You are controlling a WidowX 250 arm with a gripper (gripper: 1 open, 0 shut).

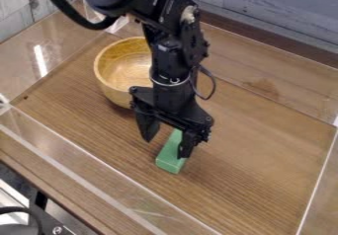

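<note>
A small green block (171, 159) lies on the wooden table (251, 180) in the camera view. The black gripper (169, 133) hangs low over its upper end, a finger to either side, hiding part of it. Whether the fingertips touch the block cannot be told.
A yellow bowl (113, 66) stands behind and left of the arm, partly hidden by it. Wooden ledges and pale walls edge the table at the back and left. The right and front of the table are clear.
</note>
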